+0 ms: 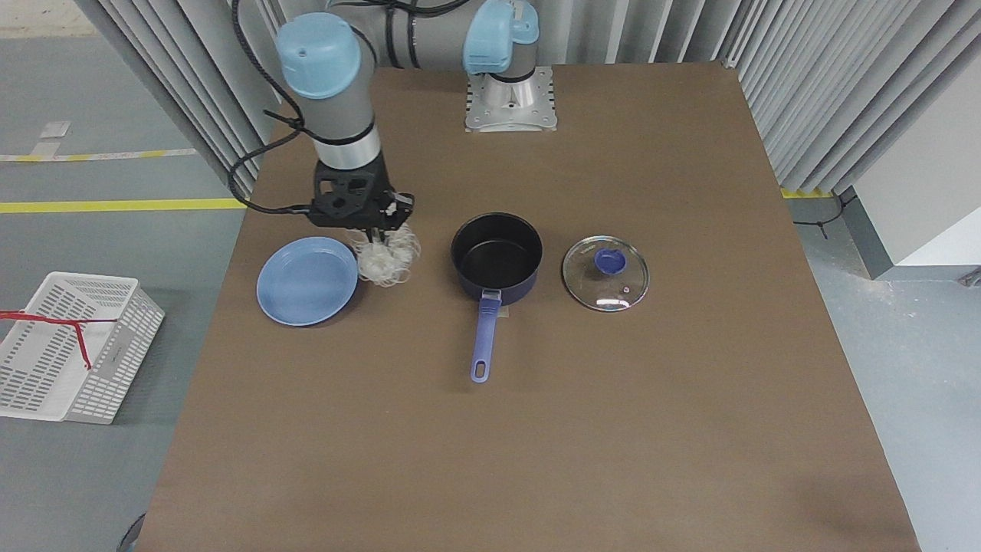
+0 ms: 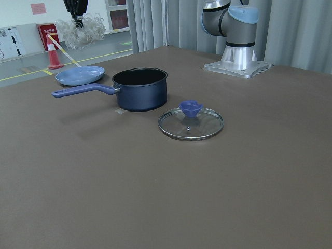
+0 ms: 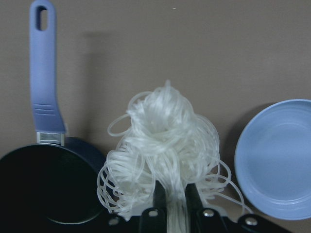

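My gripper (image 1: 372, 230) is shut on a tangled bundle of white noodle-like strands (image 1: 388, 256), held in the air between the blue plate (image 1: 307, 281) and the dark saucepan (image 1: 494, 247). In the wrist view the strands (image 3: 160, 136) hang from between the fingers, with the saucepan (image 3: 46, 184) on the left and the empty plate (image 3: 279, 155) on the right. The saucepan is empty, its blue handle (image 1: 487, 336) pointing toward the front camera. A glass lid (image 2: 207, 125) with a blue knob lies beside it on the table.
The brown table (image 1: 644, 414) is clear in its front and right parts. A white plastic basket (image 1: 110, 377) stands on the floor to the left. Curtains line the back, and the arm's base (image 1: 511, 110) is at the rear edge.
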